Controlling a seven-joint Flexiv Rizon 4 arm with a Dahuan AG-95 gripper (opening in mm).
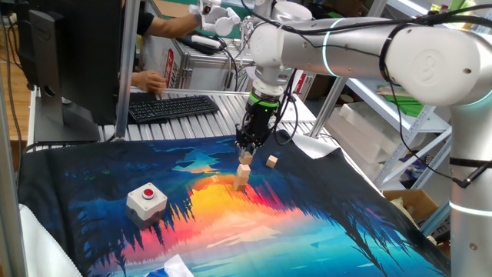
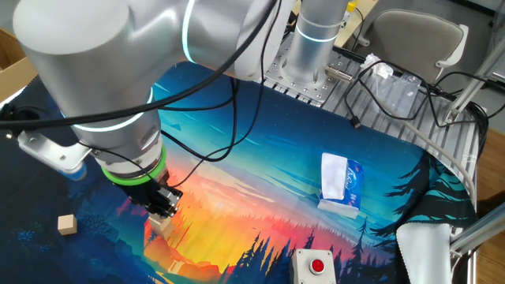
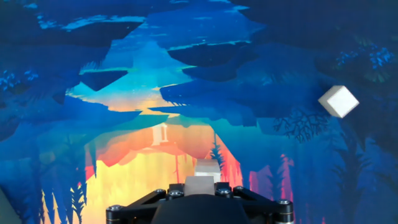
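Observation:
In exterior view 1, my gripper point(image 1: 246, 151) points down, shut on a small wooden block point(image 1: 245, 158). Just below and in front of that block in the image, an upright stack of two wooden blocks point(image 1: 241, 181) stands on the printed cloth; whether the held block touches it cannot be told. The wrist view has the held block point(image 3: 199, 185) at the bottom centre, with a stack block point(image 3: 208, 167) partly hidden behind it. A loose wooden cube point(image 3: 339, 101) lies apart on the cloth, also visible as a cube point(image 2: 67, 225) in exterior view 2.
A grey box with a red button point(image 1: 147, 204) sits on the cloth, well left of the stack. A blue-and-white packet point(image 2: 341, 185) lies on the cloth too. Behind the cloth are a keyboard point(image 1: 173, 108) and a person's hand point(image 1: 149, 81). Much of the cloth is bare.

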